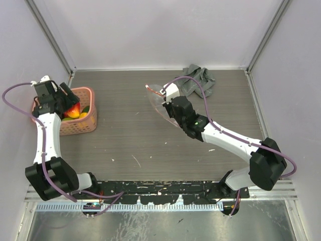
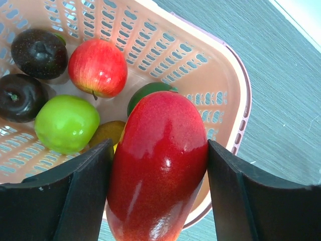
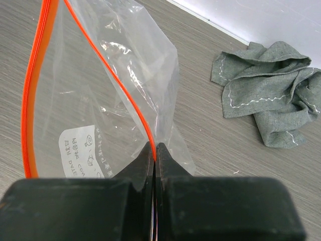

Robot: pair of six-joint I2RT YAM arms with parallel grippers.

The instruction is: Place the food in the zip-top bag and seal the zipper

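Note:
A big glossy red fruit (image 2: 158,160), orange in part in the top view, lies between the spread fingers of my left gripper. The fingertips reach both its sides and seem to touch; how firmly they press does not show. From above, this gripper (image 1: 67,95) is over the peach-coloured basket (image 1: 90,125), with the fruit under it. My right gripper is shut on the orange-edged rim of the clear zip top bag (image 3: 118,130). The bag's mouth gapes, and no food shows inside.
The basket also holds a red apple (image 2: 98,68), a green apple (image 2: 67,124), two dark fruits (image 2: 39,53) and other produce partly hidden. A grey cloth (image 3: 276,88) lies at the back, right of the bag. Between basket and bag the table (image 1: 120,120) is clear.

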